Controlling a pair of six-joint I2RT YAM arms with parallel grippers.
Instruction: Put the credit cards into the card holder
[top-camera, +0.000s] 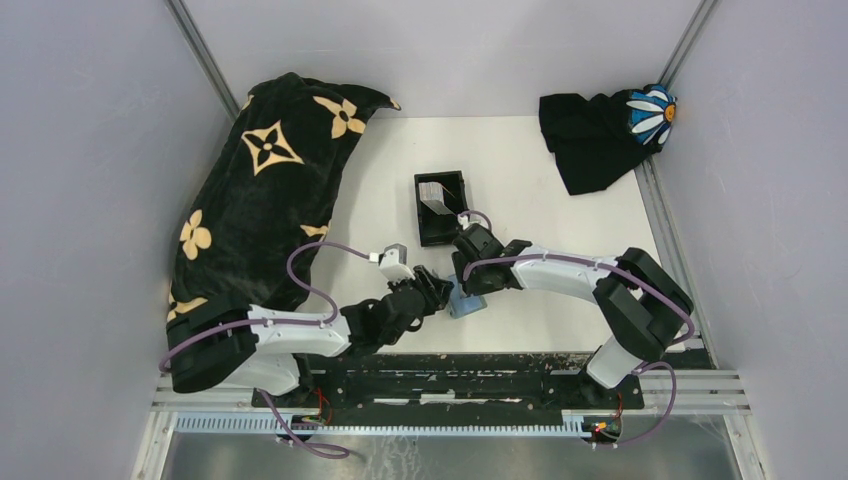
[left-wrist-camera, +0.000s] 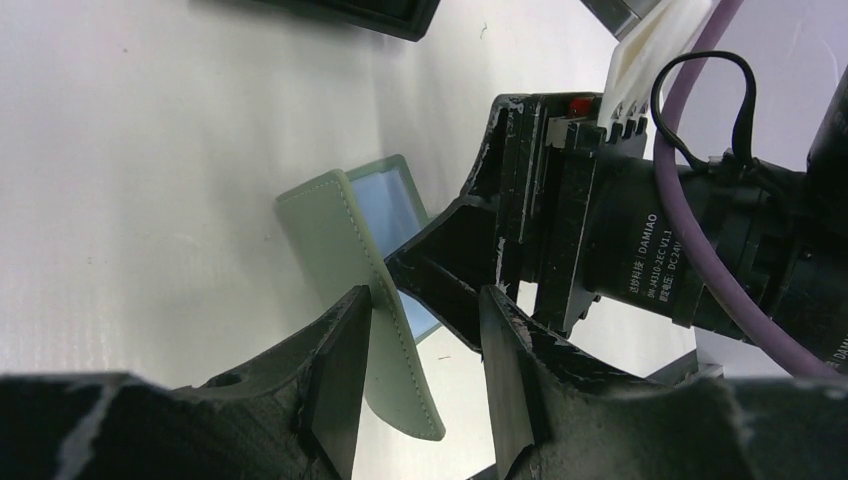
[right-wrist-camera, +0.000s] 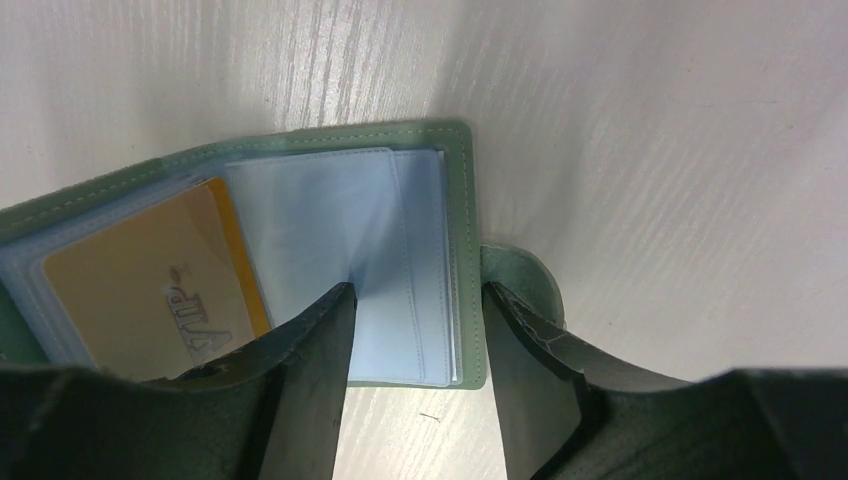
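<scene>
The green card holder (top-camera: 468, 304) stands partly folded near the table's front, its clear pockets spread on the right. In the left wrist view a plain green leaf (left-wrist-camera: 330, 225) tilts up, its edge passing by my left gripper, whose fingers are apart. A gold card (right-wrist-camera: 150, 280) sits in the left pocket in the right wrist view. My right gripper is part open at the holder's right edge, one fingertip over the clear pocket (right-wrist-camera: 345, 210), the other by the edge. In the top view the arms cover the holder's left part.
A black tray (top-camera: 435, 235) behind the holder contains a stack of cards (top-camera: 431, 192). A dark patterned cushion (top-camera: 270, 190) lies at the left, and a black cloth (top-camera: 590, 145) at the back right. The table's right side has a black cloth lying at its back.
</scene>
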